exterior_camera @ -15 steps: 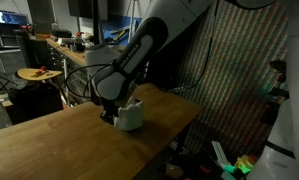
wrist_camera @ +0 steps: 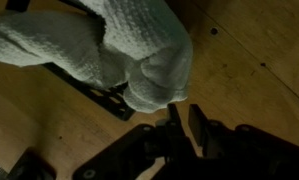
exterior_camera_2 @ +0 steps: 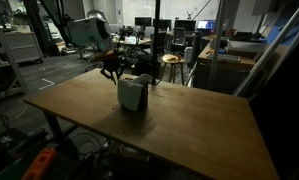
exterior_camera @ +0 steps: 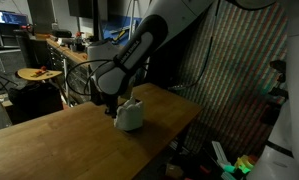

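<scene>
A white towel-like cloth (wrist_camera: 154, 50) lies draped over a dark holder (wrist_camera: 101, 95) in the wrist view. Its lower end reaches the tips of my gripper, which is shut on the cloth; the dark fingers hide the pinched part. In exterior view 1 the gripper (exterior_camera: 112, 105) is just above the tabletop, at the left side of the pale cloth (exterior_camera: 131, 117). From the other side, in exterior view 2, the cloth looks grey-green (exterior_camera_2: 130, 95) and hangs down the holder's near face.
The wooden table (exterior_camera: 49, 145) is clear on its left half in exterior view 1. Exterior view 2 shows wide bare tabletop (exterior_camera_2: 204, 120) right of the holder. A round stool (exterior_camera: 39, 74) and desks stand behind, off the table.
Over the last second my gripper has risen a little and shifted slightly right, by the cloth's left side. The cloth and holder stay in about the same place on the table.
</scene>
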